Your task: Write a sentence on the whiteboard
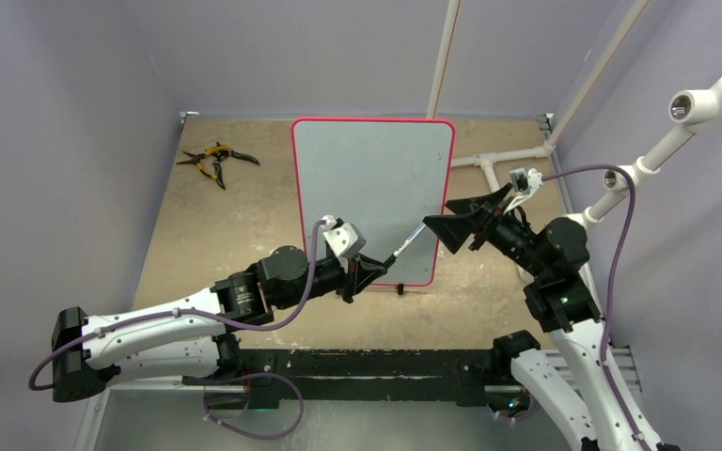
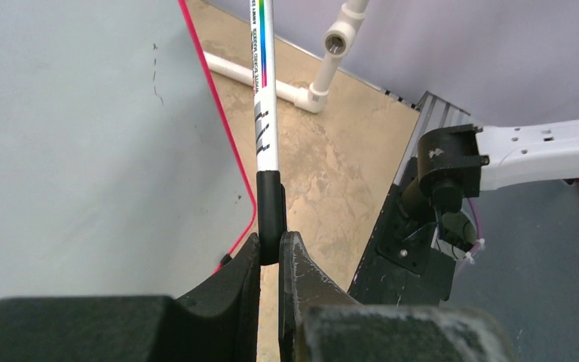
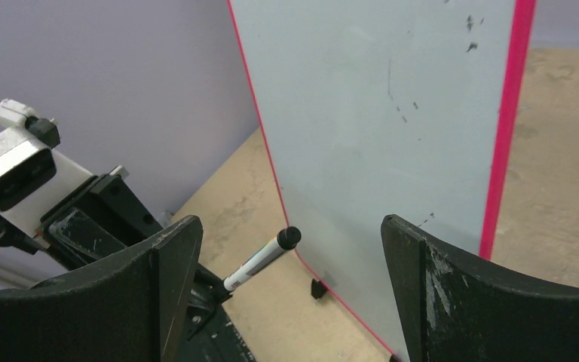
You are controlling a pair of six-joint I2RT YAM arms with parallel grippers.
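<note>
The whiteboard with a pink rim stands mid-table, bearing small dark marks in both wrist views. My left gripper is shut on a white marker by its black end; the marker angles up and right in front of the board's lower right. My right gripper is open, its fingers wide apart, just right of and beyond the marker's free end, which shows a black cap between the fingers in the right wrist view, at some distance.
Pliers lie at the back left. White pipes run behind and along the right side. The tabletop left of the board is mostly clear.
</note>
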